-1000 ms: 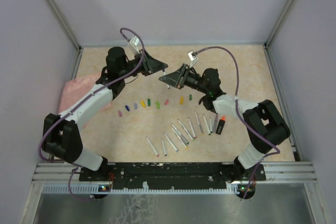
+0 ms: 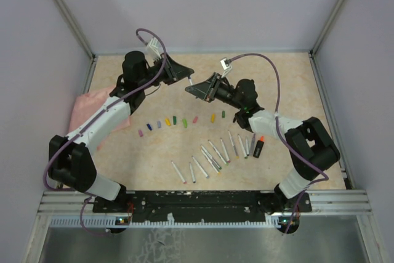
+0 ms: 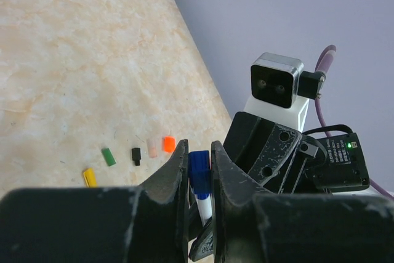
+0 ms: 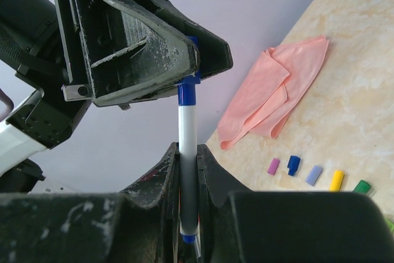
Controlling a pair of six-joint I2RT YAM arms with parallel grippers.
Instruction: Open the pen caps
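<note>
A white pen with a blue cap (image 4: 188,127) stands upright between my grippers. My left gripper (image 2: 186,73) is shut on its blue top end, and my right gripper (image 2: 194,90) is shut on the white barrel below. In the right wrist view a blue band shows just under the left gripper's fingers; whether cap and barrel have parted I cannot tell. Several other white pens (image 2: 178,172) lie on the table toward the front, and several loose coloured caps (image 2: 184,122) lie across its middle.
A pink cloth (image 2: 87,109) (image 4: 271,90) lies at the table's left. A black marker with an orange tip (image 2: 258,148) lies at the right among the pens. The table's back area (image 2: 277,72) is mostly clear.
My left gripper and arm have moved slightly up and to the left in the top view. The right arm shows little change.
</note>
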